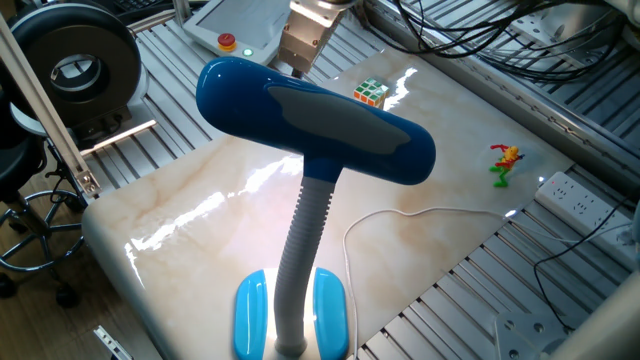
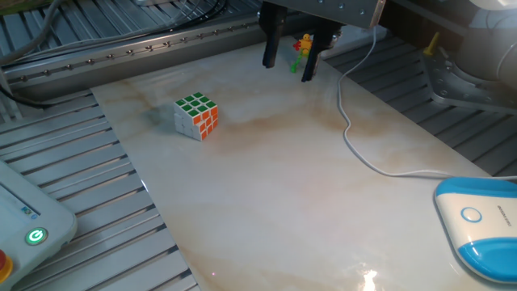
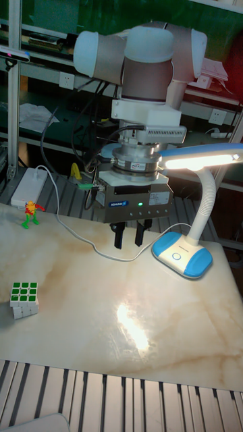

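Note:
My gripper [image 2: 288,73] hangs open above the table, its two black fingers apart with nothing between them. The third exterior view has the gripper [image 3: 129,248] left of the lamp base. Only part of the gripper body [image 1: 305,38] shows in the first exterior view, beyond the lamp head. A Rubik's cube [image 2: 196,115] with a green top sits on the marbled tabletop, well apart from the fingers. A small red, yellow and green figure [image 1: 507,163] stands near the table edge; in the second exterior view this figure [image 2: 302,50] appears behind the fingers.
A lit desk lamp with a blue head [image 1: 315,120] and a blue-and-white base [image 3: 181,253] stands on the table. Its white cable [image 2: 347,121] runs across to a power strip [image 1: 580,205]. The tabletop [image 2: 266,186] is clear between cube and lamp base.

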